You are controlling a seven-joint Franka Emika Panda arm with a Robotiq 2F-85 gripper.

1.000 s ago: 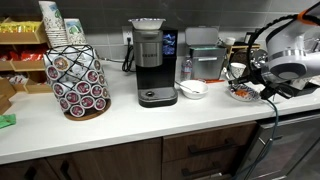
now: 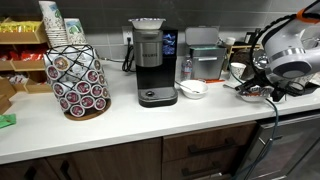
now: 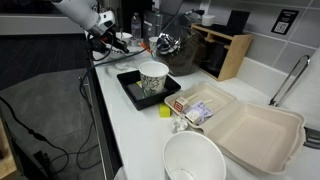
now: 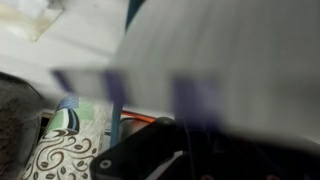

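Observation:
Over the counter's right end, my gripper (image 2: 262,90) points down and left, its tips small and dark here. In exterior view 2 the gripper (image 3: 108,44) is near the counter's far end. Close to the wrist camera, a pale, streaked thing with purple bands (image 4: 225,65) fills much of the view, badly blurred. The black gripper parts (image 4: 150,150) lie just below it, and the fingers look shut on it. Its full shape and the fingertips are hidden. Beside it lies a white thing with a brown leaf pattern (image 4: 65,150).
A white bowl (image 2: 193,90) with a utensil stands beside the coffee machine (image 2: 155,65). The pod rack (image 2: 78,85) is at left. A black tray (image 3: 140,98) carries a cup (image 3: 153,76), near a beige bin (image 3: 255,130). The front counter (image 2: 150,130) is clear.
The arm has shifted slightly right. The orange and pale things seen beside the gripper one second ago are now less visible there.

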